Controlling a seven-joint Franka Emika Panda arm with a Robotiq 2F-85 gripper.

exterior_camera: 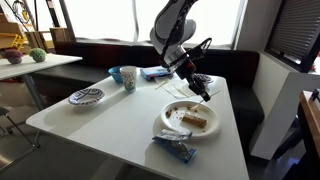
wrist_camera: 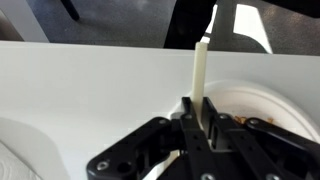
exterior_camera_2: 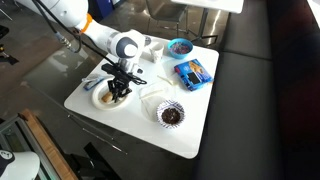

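My gripper is shut on a slim pale utensil [wrist_camera: 200, 72], whose long end points away from the fingers in the wrist view. A round white plate [exterior_camera: 165, 128] stands below the gripper [exterior_camera: 207, 98] in the first exterior view. On it lie a brown oblong piece of food [exterior_camera: 195, 121] and several crumbs. The far end of the utensil is hard to make out from outside, so contact with the food cannot be told. In the second exterior view, the gripper [exterior_camera_2: 122, 90] partly covers the plate [exterior_camera_2: 97, 101].
A silver-blue wrapper [exterior_camera: 176, 149] lies beside the plate. Farther off stand a patterned bowl [exterior_camera: 87, 97], a cup [exterior_camera: 129, 80], a blue bowl [exterior_camera_2: 181, 47] and a blue packet [exterior_camera_2: 194, 73]. The table's left front portion is clear.
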